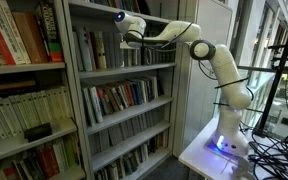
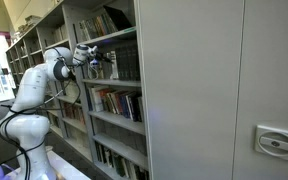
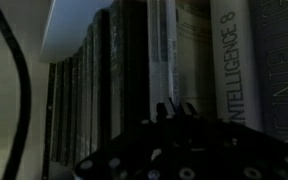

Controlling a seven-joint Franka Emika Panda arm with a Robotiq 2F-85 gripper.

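Observation:
In the wrist view my gripper is at the spines of a row of upright books, its dark fingertips close together. A thin pale book (image 3: 171, 50) runs down to the fingertips, and the fingers look shut on it; the dim light hides the exact contact. Exterior view 1 has the gripper (image 1: 131, 38) high up at the bookcase, in front of the upper books. From the side, in exterior view 2, the gripper (image 2: 92, 52) is at the upper shelf and its fingers are too small to make out.
Right of the pale book stands a white-spined book (image 3: 234, 60) lettered "INTELLIGENCE 8"; dark books (image 3: 99, 80) fill the left. The shelf's upright (image 1: 76, 80) borders the bay. A white table (image 1: 199, 158) stands by the arm's base.

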